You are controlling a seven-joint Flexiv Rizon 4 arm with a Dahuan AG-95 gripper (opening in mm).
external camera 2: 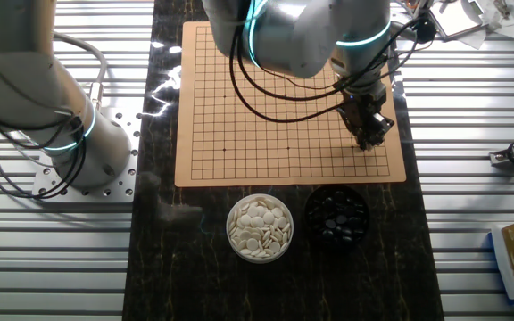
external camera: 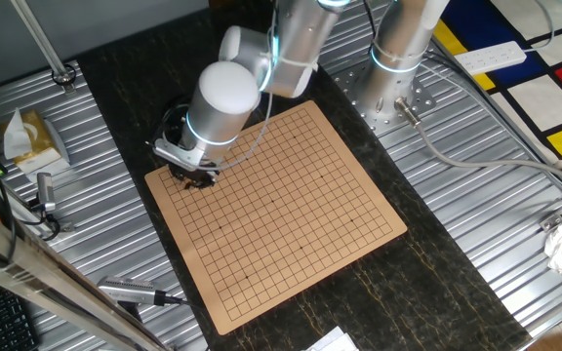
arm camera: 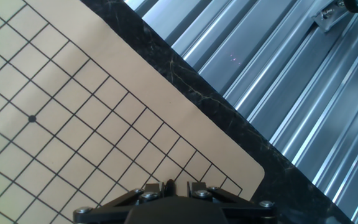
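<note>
The tan grid board (external camera: 276, 219) lies flat on the dark tabletop, and no stones show on its uncovered part in the exterior views. My gripper (external camera 2: 371, 135) is low over the board near the corner beside the bowls. In the wrist view the gripper has its fingertips apart, with board surface between them. A small dark shape, perhaps a black stone (arm camera: 170, 185), sits close to the left fingertip; whether it touches is unclear. A white bowl of white stones (external camera 2: 260, 228) and a black bowl of black stones (external camera 2: 336, 219) stand beside the board.
The robot base (external camera: 390, 88) stands beyond one side of the board. A tissue box (external camera: 35, 144) and a small camera device (external camera: 130, 290) are on the ribbed metal surface. Papers (external camera: 334, 340) lie at the front edge. Most of the board is clear.
</note>
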